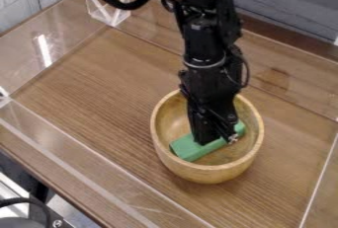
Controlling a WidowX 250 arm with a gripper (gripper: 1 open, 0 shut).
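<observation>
A tan round bowl (205, 170) sits on the wooden table right of centre. A green oblong block (192, 148) lies inside it. My black gripper (211, 133) reaches down into the bowl over the block, its lower end partly covering it; whether the fingers touch the block is unclear. The fingers are dark against dark and hard to make out.
The wooden table (86, 104) is bare to the left of the bowl and behind it. Clear plastic strips run along its left edge. A dark cable shows at the bottom left.
</observation>
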